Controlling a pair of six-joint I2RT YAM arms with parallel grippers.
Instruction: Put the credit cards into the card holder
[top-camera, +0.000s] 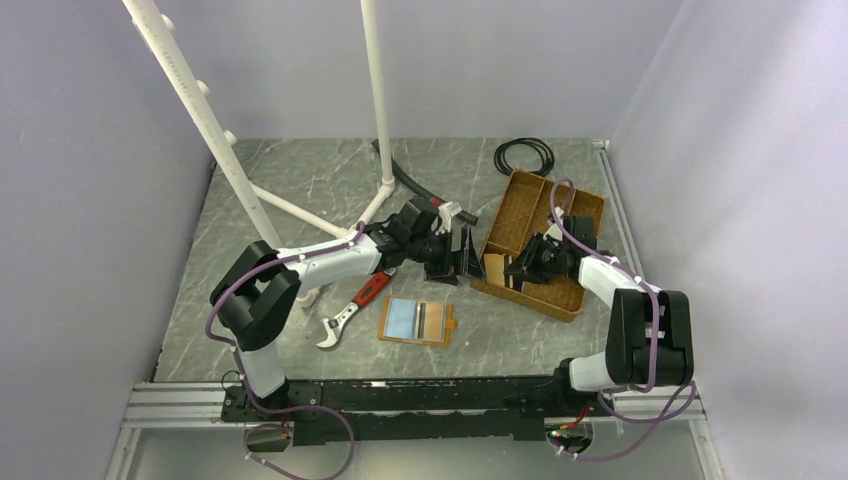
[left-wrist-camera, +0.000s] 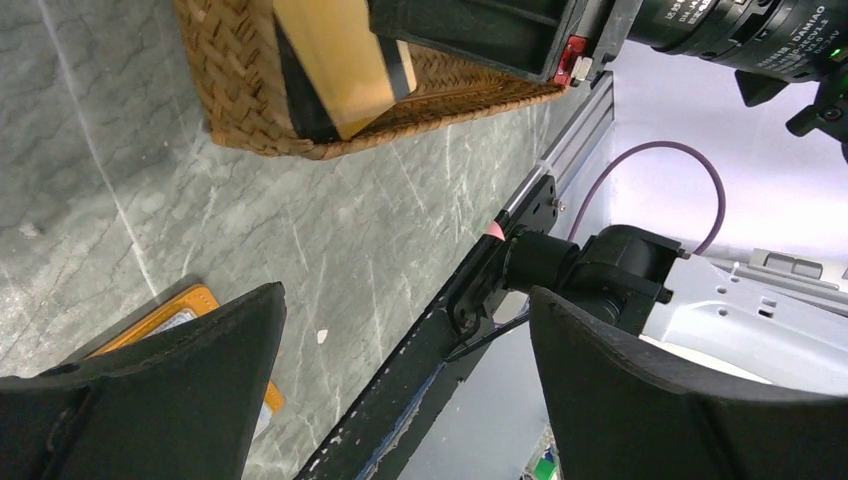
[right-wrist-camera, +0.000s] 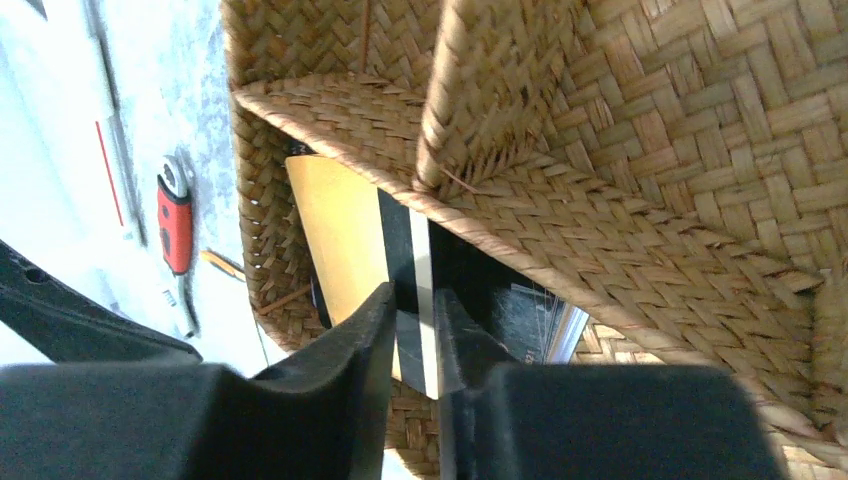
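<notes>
An orange card holder (top-camera: 432, 322) lies open on the front middle of the table, holding light blue, dark and tan cards. Gold and black cards (right-wrist-camera: 340, 240) lie in the front-left compartment of a woven basket (top-camera: 545, 305) on the right. My left gripper stands open beside the basket's left side, above and behind the holder, with nothing between its fingers. My right gripper is down over the cards in that compartment, its dark fingertips close together; whether anything is between them is unclear.
A red-handled wrench (top-camera: 340, 323) lies left of the holder. White pipes (top-camera: 377, 90), a grey hose (top-camera: 425, 195) and a coiled cable (top-camera: 523, 142) occupy the back. Bare table lies at the front, right of the holder.
</notes>
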